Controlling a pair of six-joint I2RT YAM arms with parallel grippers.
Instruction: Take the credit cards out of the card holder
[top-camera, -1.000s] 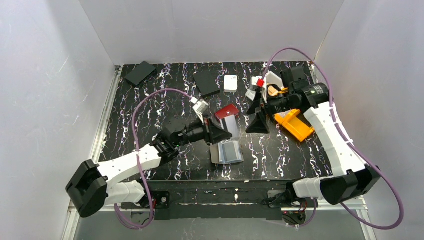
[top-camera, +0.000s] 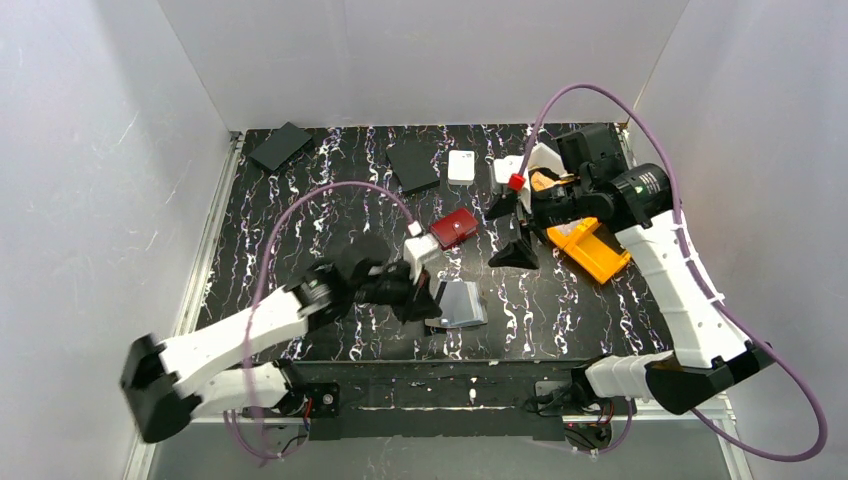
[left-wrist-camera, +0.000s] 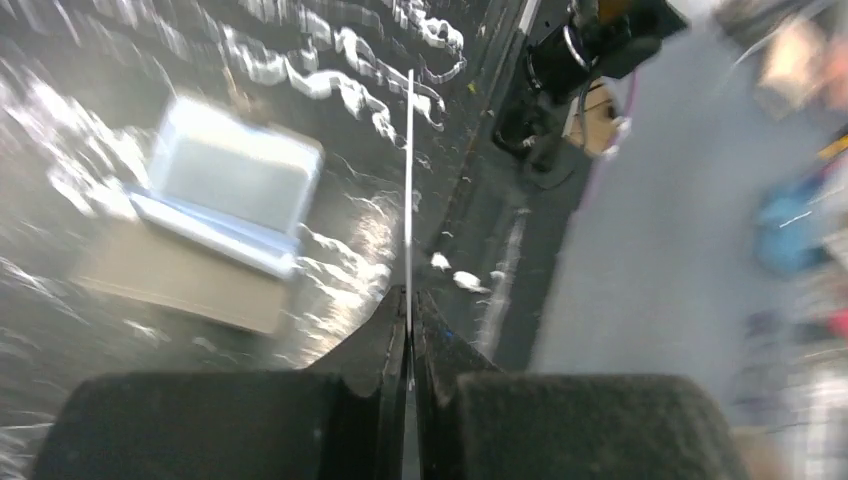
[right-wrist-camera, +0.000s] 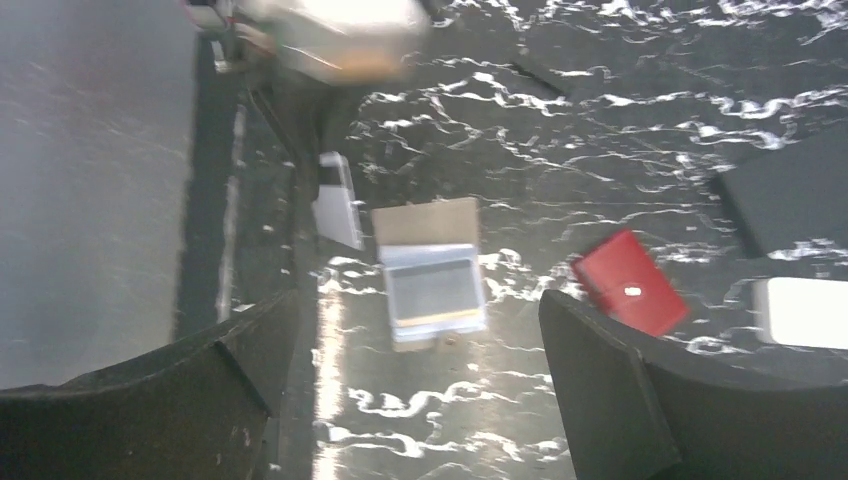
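Observation:
The card holder, tan with clear sleeves, lies open on the front-middle table, seen also as a tan-and-clear piece (right-wrist-camera: 432, 285) in the right wrist view. My left gripper is shut on a thin card, seen edge-on in the left wrist view and as a pale card (right-wrist-camera: 338, 205) in the right wrist view, left of the holder and lifted clear of it. My right gripper (top-camera: 512, 232) hangs open above the table, right of a red wallet (top-camera: 453, 227), with nothing between its fingers.
A white case (top-camera: 461, 167) and dark slabs (top-camera: 411, 167) (top-camera: 282, 146) lie at the back. A yellow tray (top-camera: 592, 257) stands at the right under the right arm. The table left of the centre is clear.
My left gripper has swung leftward and turned, carrying the pale card away from over the holder. The right gripper has shifted slightly.

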